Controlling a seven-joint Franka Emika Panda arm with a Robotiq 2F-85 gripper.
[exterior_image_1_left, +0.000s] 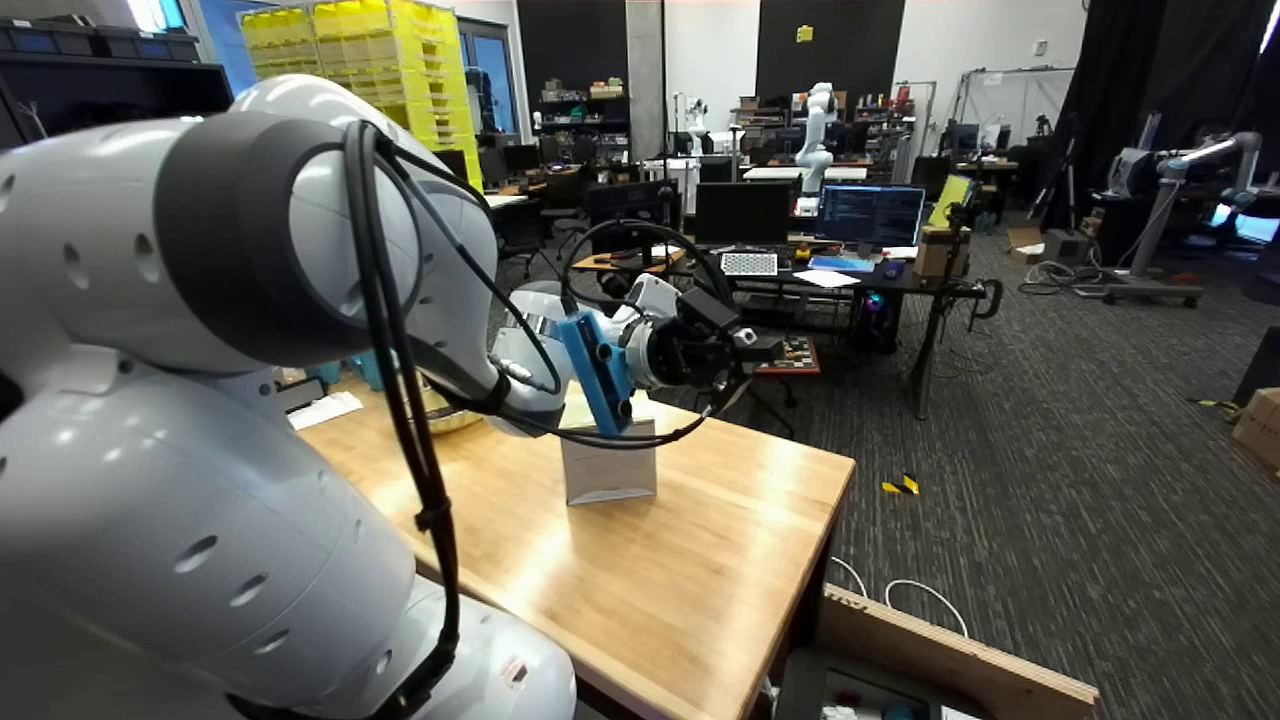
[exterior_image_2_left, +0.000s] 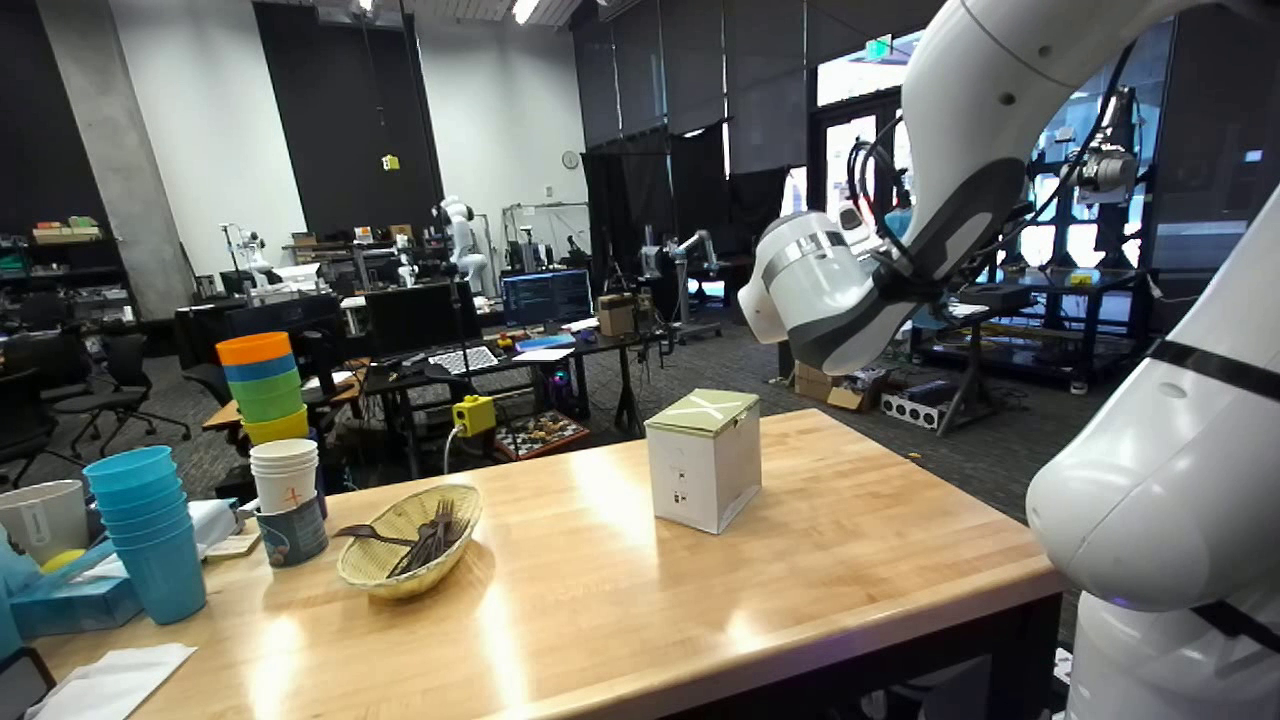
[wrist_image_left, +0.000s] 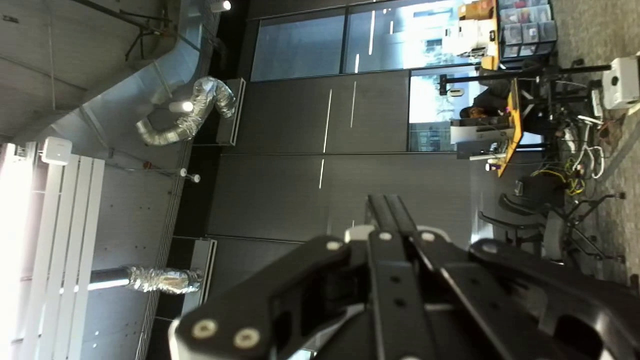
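My gripper points out toward the room in the wrist view, its two black fingers side by side and pressed together, nothing showing between them. In exterior view 1 the gripper is above the table, past a white box with a yellowish-green lid. The box stands upright on the table and shows whole in exterior view 2. The arm hides my gripper in that view. A shallow woven basket holding several dark utensils lies on the table, left of the box.
Blue stacked cups, a stack of white paper cups and coloured stacked cups crowd the table's left end, with white napkins in front. The wooden table is bare around the box and toward its front edge.
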